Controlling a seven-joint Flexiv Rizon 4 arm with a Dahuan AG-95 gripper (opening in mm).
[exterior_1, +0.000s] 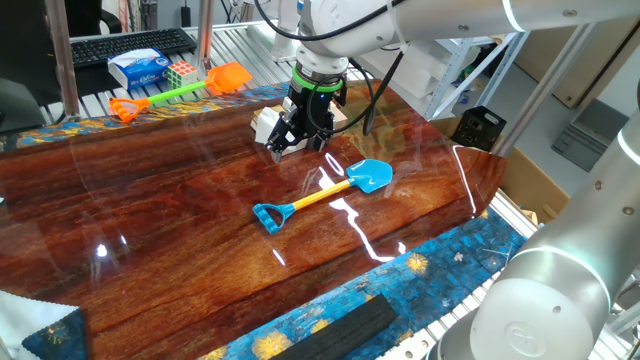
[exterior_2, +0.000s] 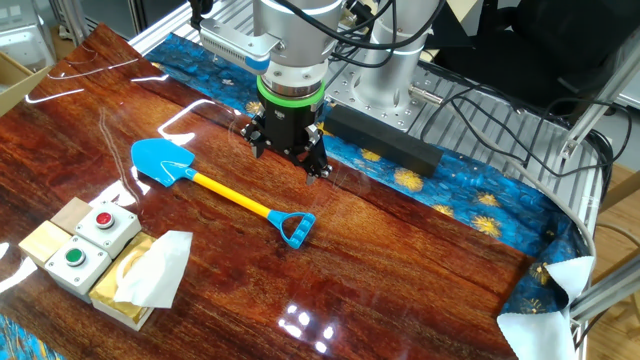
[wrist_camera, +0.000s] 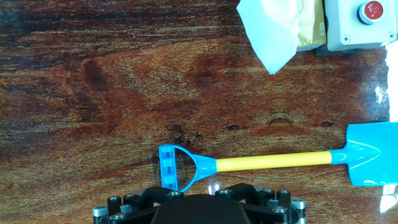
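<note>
A toy shovel with a blue blade, yellow shaft and blue D-shaped handle (wrist_camera: 168, 167) lies flat on the glossy brown table. In exterior view 2 its yellow shaft (exterior_2: 230, 196) runs from the blade at left to the handle at right. My gripper (exterior_2: 287, 158) hangs above the table, pointing down, its two fingers spread wide. Nothing shows between them. In exterior view 1 the gripper (exterior_1: 297, 150) appears beyond the shovel (exterior_1: 322, 194), apart from it. Along the wrist view's bottom edge, the gripper shows just below the handle.
Button boxes, one with a red button (exterior_2: 104, 220) and one with a green button (exterior_2: 74, 257), stand by a tissue pack (exterior_2: 158, 270). An orange-and-green shovel (exterior_1: 180, 92), a puzzle cube (exterior_1: 182, 73) and a blue tissue pack (exterior_1: 139, 68) lie along the far edge. Much of the table is bare.
</note>
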